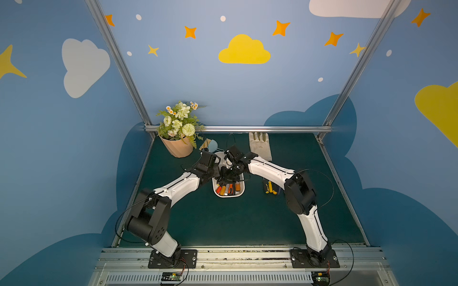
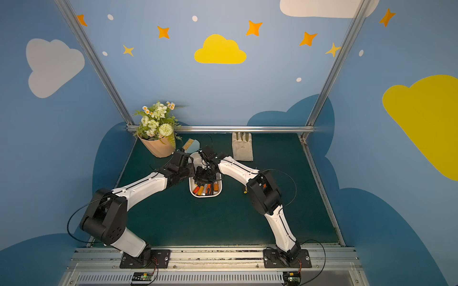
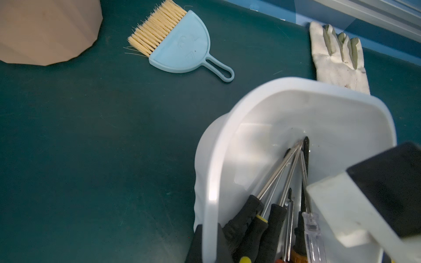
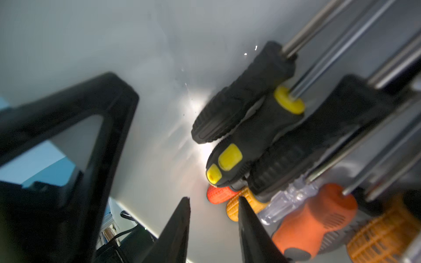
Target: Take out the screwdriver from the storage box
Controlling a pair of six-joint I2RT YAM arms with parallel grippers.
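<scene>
The white storage box point(image 1: 229, 196) sits mid-table with several screwdrivers inside. Seen from the right wrist, a plain black screwdriver handle point(image 4: 245, 92) lies closest to the box wall. Beside it are a black-and-yellow handle point(image 4: 258, 135), another black handle point(image 4: 320, 135), a clear handle point(image 4: 287, 201) and an orange handle point(image 4: 313, 219). Their metal shafts point(image 3: 291, 175) converge toward the far end. My left gripper is shut on the box's left wall, one finger on each side. Inside the box, over the handle ends, my right gripper stands open and empty.
A blue dustpan with a brush point(image 3: 182, 43) and a flower pot point(image 1: 176, 146) stand at back left. A glove point(image 1: 260, 146) lies behind the box. Yellow-handled tools point(image 1: 271, 187) rest right of it, close to the right arm. Front table is clear.
</scene>
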